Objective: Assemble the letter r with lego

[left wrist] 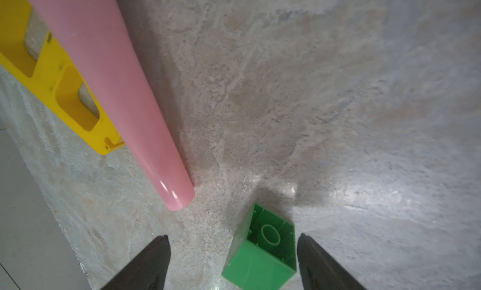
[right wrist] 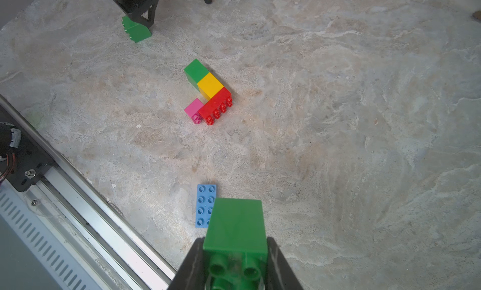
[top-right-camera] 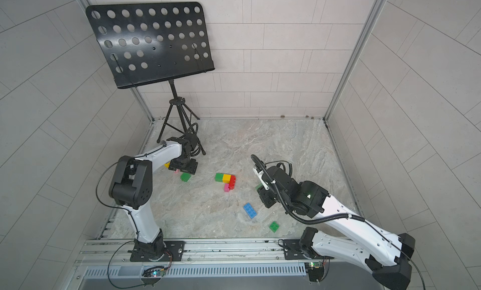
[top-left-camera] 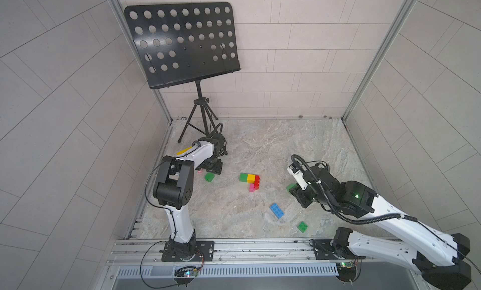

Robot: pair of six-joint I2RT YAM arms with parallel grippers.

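Note:
In the left wrist view a green brick [left wrist: 260, 265] rests on the floor, its hollow side showing. My left gripper is part open above it, the brick between the fingers in view and closer to the right one; whether they touch it is unclear. My right gripper is shut on another green brick [right wrist: 235, 224], studs facing the wrist, held up over the floor. At the centre, a green piece [top-left-camera: 243, 177], a yellow piece [top-left-camera: 251, 178] and a red brick [top-left-camera: 257, 182] form a row, with a pink brick [top-left-camera: 252, 187] against the red one.
A blue brick [top-left-camera: 276, 210] and a loose green brick [top-left-camera: 302, 226] lie toward the front. Beside the left gripper are a pink rod [left wrist: 135, 99] and a yellow part [left wrist: 70, 89]. A black music stand [top-left-camera: 200, 99] rises behind the left arm. Bare floor spreads across the back right.

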